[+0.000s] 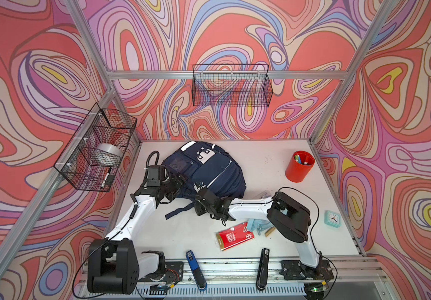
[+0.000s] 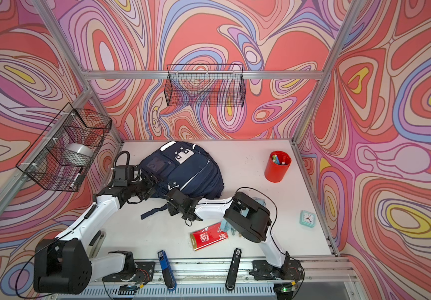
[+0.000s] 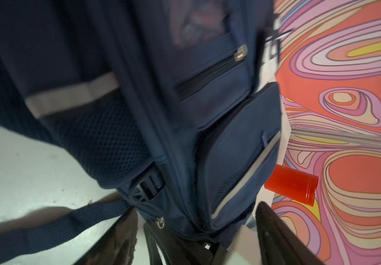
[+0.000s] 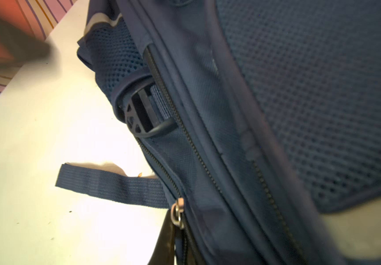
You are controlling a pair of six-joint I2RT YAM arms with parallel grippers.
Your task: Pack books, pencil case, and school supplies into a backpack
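The navy backpack [image 1: 215, 170] lies at the back left of the table, its front pockets facing up. My left gripper [image 1: 179, 186] is at its left front side, fingers [image 3: 119, 238] part open, nothing gripped between them. At the front edge, my right gripper [image 1: 198, 191] is shut at the metal zipper pull [image 4: 178, 214], which sits at its fingertips. In front lie a red packet [image 1: 234, 236] and a light blue pouch [image 1: 258, 225], partly under the right arm. A red cup [image 1: 299, 167] with pens inside stands at the back right.
A teal clock [image 1: 332, 218] sits at the right edge. A loose strap [image 1: 179, 211] trails from the bag's front. Wire baskets hang at the back [image 1: 232, 92] and left [image 1: 95, 150]. The table's right-hand middle is free.
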